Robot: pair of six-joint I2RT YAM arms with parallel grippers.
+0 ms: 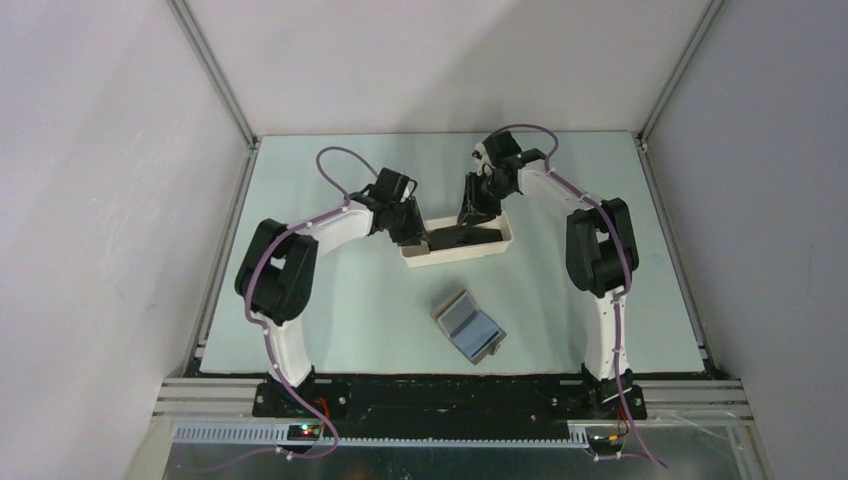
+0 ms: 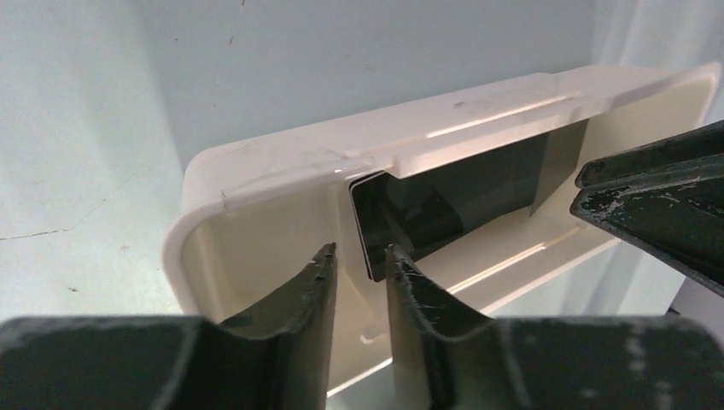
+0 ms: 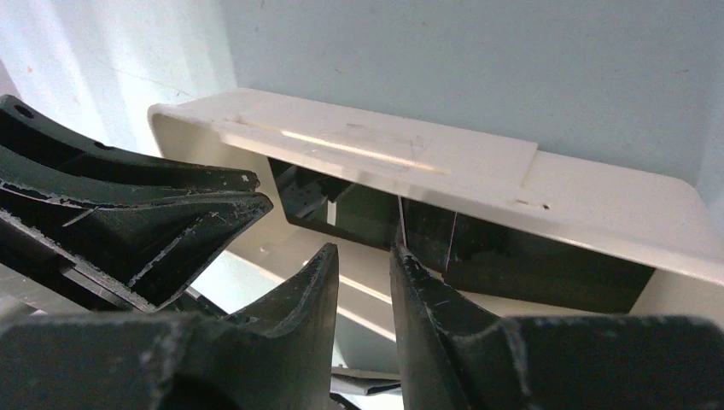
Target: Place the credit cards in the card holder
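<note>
Dark cards (image 1: 465,238) lie inside a white open box, which spans the middle of the table. At the box's left end, my left gripper (image 1: 412,238) points down, fingers part open; its wrist view shows the near edge of a black card (image 2: 461,196) just beyond the fingertips. My right gripper (image 1: 468,215) hangs over the back rim, also part open. In the right wrist view, dark cards (image 3: 546,265) overlap beyond its fingertips. No card shows held. Nearer the front, a grey folding card holder (image 1: 470,325) lies open, its inside bluish.
The white box (image 1: 455,257) has raised walls around the cards, with an inward lip (image 2: 478,128) on one long side. Both grippers are close together over it. Bare table (image 1: 370,310) lies left of the holder and to its right.
</note>
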